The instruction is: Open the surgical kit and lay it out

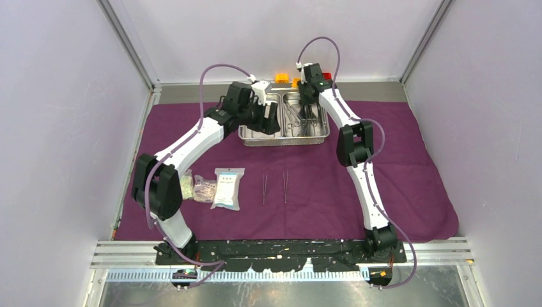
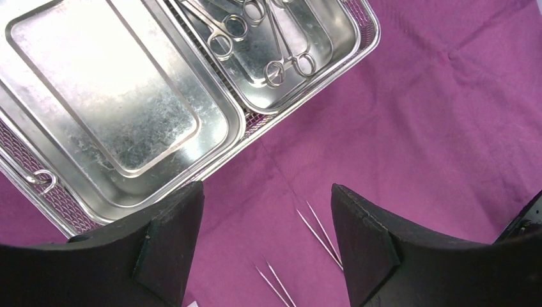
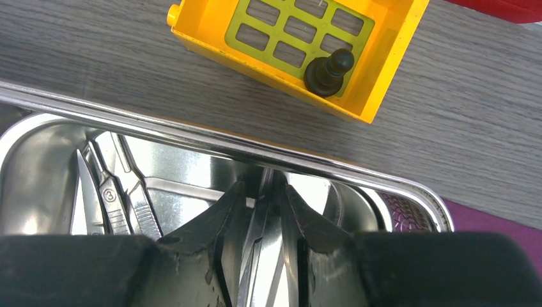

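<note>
The metal kit tray (image 1: 284,142) sits at the back of the purple cloth. Its left inner tray (image 2: 96,77) is empty; scissor-like ringed instruments (image 2: 275,67) lie in the right one. My left gripper is open above the tray's front edge, with nothing between its fingers. Down in the right inner tray, my right gripper has its fingers slightly apart, on either side of a slim metal instrument (image 3: 259,220); no grip on it shows. Scalpel-like tools (image 3: 115,201) lie to its left. Two pairs of tweezers (image 1: 264,190) lie on the cloth.
Left of the tweezers lie a white packet (image 1: 227,189) and two small bags (image 1: 204,190). Behind the tray, a yellow bin (image 3: 281,70) and a red one (image 3: 505,7) stand close to the rim. The cloth at right (image 1: 409,173) is clear.
</note>
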